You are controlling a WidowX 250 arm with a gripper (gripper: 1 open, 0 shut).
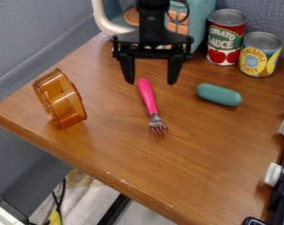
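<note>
My black gripper (151, 74) hangs at the top middle of the wooden table (132, 167), open, its two fingers apart above the handle end of a pink-handled fork (149, 103). An orange translucent ring-shaped object (60, 99) stands on its side at the left. A teal oblong object (219, 94) lies to the right of the fork.
Two cans, red-green (225, 39) and yellow (259, 55), stand at the back right, beside a light-blue container (114, 10) behind my gripper. A dark appliance (275, 193) with white knobs is at the right edge. The front middle is clear.
</note>
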